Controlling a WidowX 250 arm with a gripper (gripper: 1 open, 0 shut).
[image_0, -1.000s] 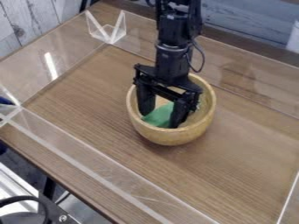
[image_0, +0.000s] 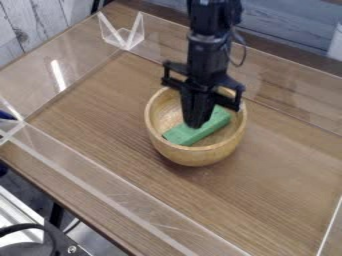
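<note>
A round wooden bowl (image_0: 197, 154) stands near the middle of the table. Inside it lies a green rectangular block (image_0: 198, 127), set diagonally. My black gripper (image_0: 202, 95) hangs over the back of the bowl, its tip above the block; I see nothing held in it, and it looks shut, though the fingertips are dark and hard to make out.
A clear plastic container (image_0: 122, 30) stands at the back left. A dark object (image_0: 30, 240) is at the lower left corner, with cables along the left edge. The wooden table is clear at the right and front.
The gripper has risen from inside the bowl to above it, uncovering the green block, which now shows more fully.
</note>
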